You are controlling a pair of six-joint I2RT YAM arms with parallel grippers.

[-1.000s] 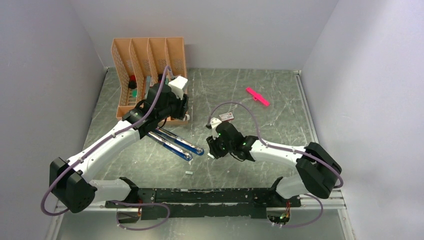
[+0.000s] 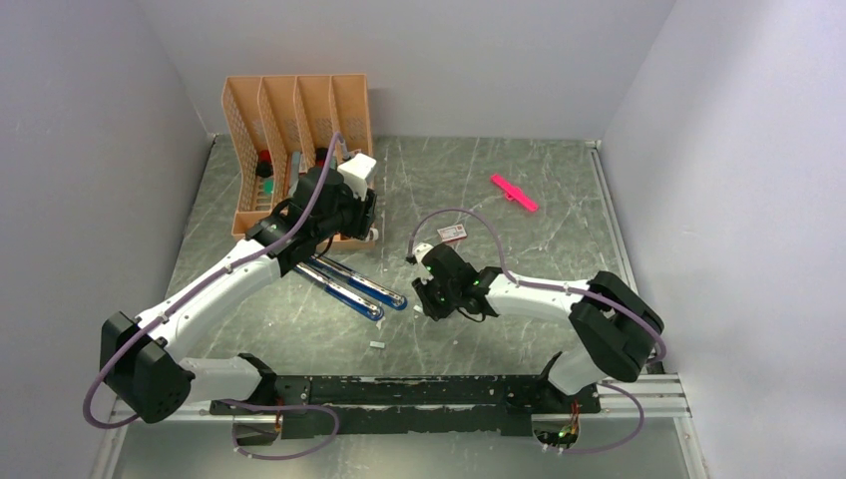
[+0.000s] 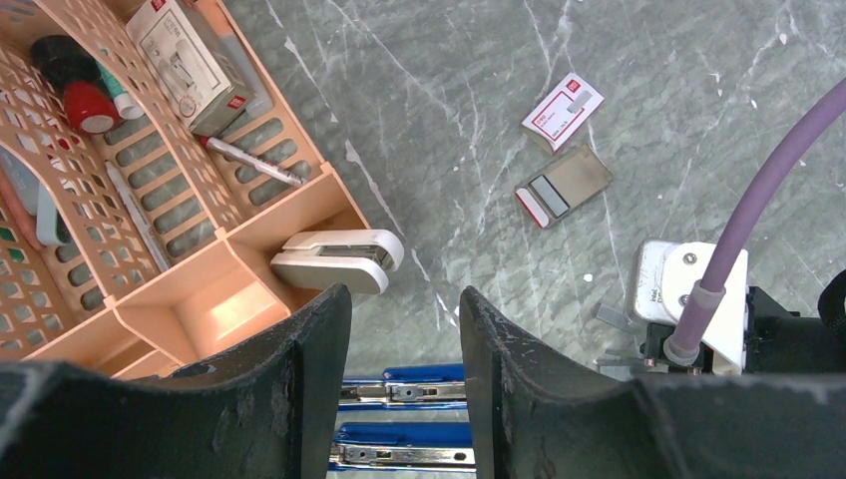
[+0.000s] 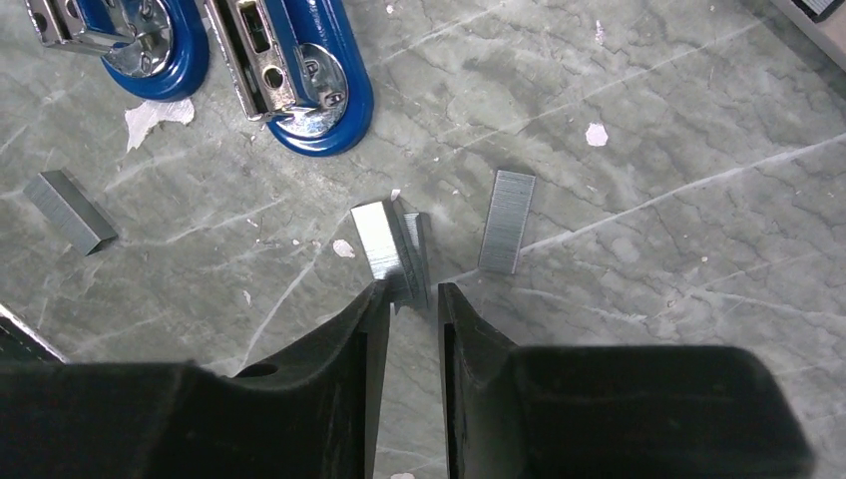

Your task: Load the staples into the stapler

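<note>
Two long blue staplers, one of them (image 2: 344, 296) nearer the front and the other (image 2: 371, 287) beside it, lie opened out on the table; their metal ends show at the top left of the right wrist view. My right gripper is open, low over the staples. A shiny staple strip (image 4: 379, 239) leans against a second strip (image 4: 417, 244), their lower ends at its fingertips. One strip (image 4: 507, 222) lies apart to the right, another (image 4: 70, 212) to the left. My left gripper stands open above the organizer's front corner, nothing between its fingers.
An orange organizer (image 2: 239, 215) with several compartments stands back left, a white and grey stapler-like item (image 3: 339, 257) in its front corner. An opened staple box (image 3: 571, 187) lies beyond my right arm. A pink object (image 2: 514, 192) rests back right; the table around it is clear.
My right gripper has shifted slightly toward the front of the table and its arm has bent in to the left. The left arm and the staplers have not visibly moved.
</note>
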